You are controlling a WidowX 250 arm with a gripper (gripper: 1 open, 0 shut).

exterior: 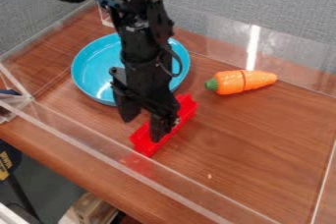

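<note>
The black gripper [144, 112] hangs low over a long red object [147, 144] lying on the wooden table, its fingertips at or just above that object's middle. The arm hides part of the red object, and I cannot tell whether the fingers are open or shut on it. Behind the arm is a round blue bowl or plate [92, 71], partly hidden. An orange toy carrot [246, 82] with a green top lies to the right at the back.
Clear low barriers [300, 75] run along the table's edges, with a grey wall behind. A small dark object [11, 97] sits at the far left. The right part of the table [262, 149] is otherwise free.
</note>
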